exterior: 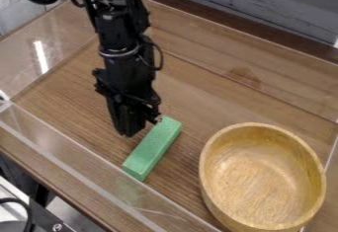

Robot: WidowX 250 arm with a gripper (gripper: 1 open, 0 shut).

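My black gripper (136, 117) hangs over the wooden table, just left of and above the upper end of a flat green rectangular block (152, 149). The block lies on the table near the front edge. The fingers are dark and overlapping, so their opening is hard to make out.
A large pale yellow bowl (262, 178) stands at the lower right. The table (238, 88) is bare behind and to the left. A clear rail runs along the front left edge, and a grey wall stands at the back.
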